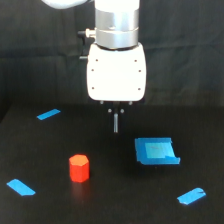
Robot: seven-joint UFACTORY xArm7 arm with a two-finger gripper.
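Note:
A small red block [79, 170] with a hexagon-like outline stands on the black table toward the front left. Well to its right lies a square edged in blue tape [157, 158], with a paler blue-green middle. My gripper [115, 122] points straight down between the two and farther back, apart from both. Its fingers look like one thin pale strip from this angle, so whether they are apart does not show. No object is visible at its tip.
Short blue tape strips mark the table at the back left [48, 114], front left [20, 187] and front right [191, 196]. Dark cloth hangs behind. Bare black surface lies around the block and the square.

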